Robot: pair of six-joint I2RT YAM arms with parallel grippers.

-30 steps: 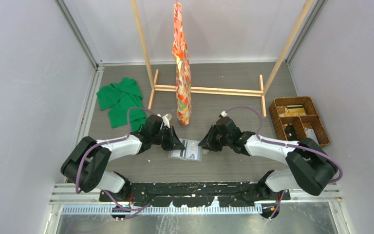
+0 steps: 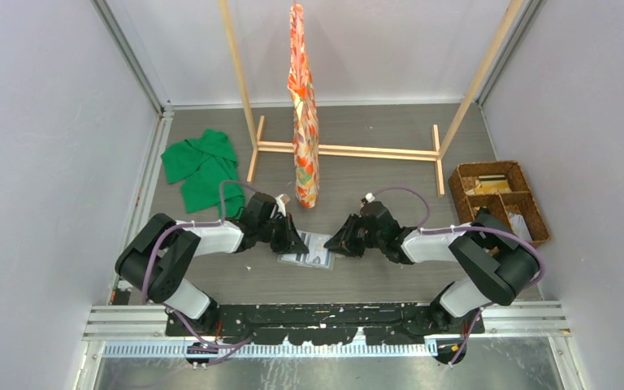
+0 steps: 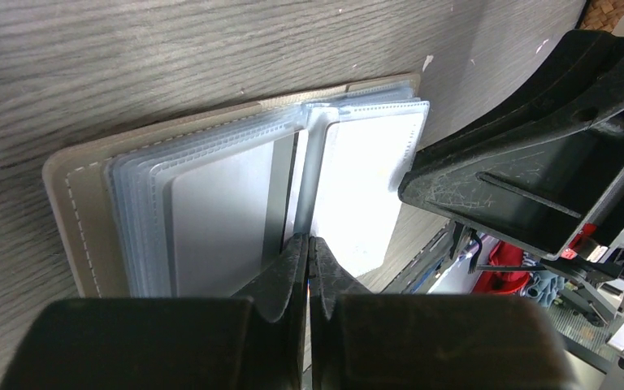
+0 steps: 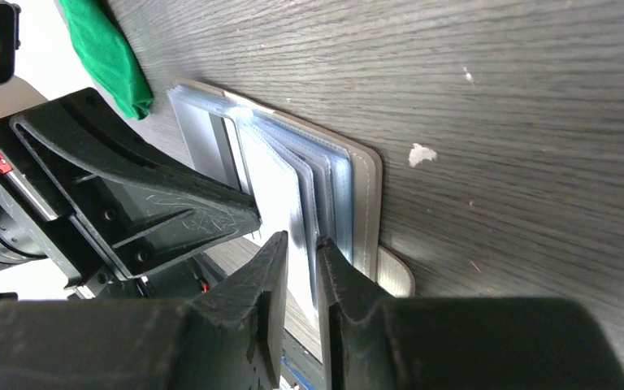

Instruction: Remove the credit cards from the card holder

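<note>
The card holder (image 2: 315,258) lies spread flat on the table, a beige cover (image 3: 91,175) with clear plastic sleeves holding white cards (image 3: 221,213). My left gripper is shut, its tips at the strip between the two halves; no card shows between them. At the right-hand half, my right gripper stands slightly open. Edges of the clear sleeves (image 4: 302,191) show in the gap between its fingers. From above, the left gripper (image 2: 302,250) and the right gripper (image 2: 330,246) cover parts of the holder.
A wicker basket (image 2: 500,166) with compartments stands at the right, partly behind the right arm. At the left lies a green cloth (image 2: 203,169). An orange patterned cloth (image 2: 304,122) hangs on a wooden frame (image 2: 357,151) behind the grippers.
My right gripper has shifted slightly left, onto the holder's right edge. The holder has slid slightly left. Both elbows have swung inward, while the left gripper's tips have moved slightly down.
</note>
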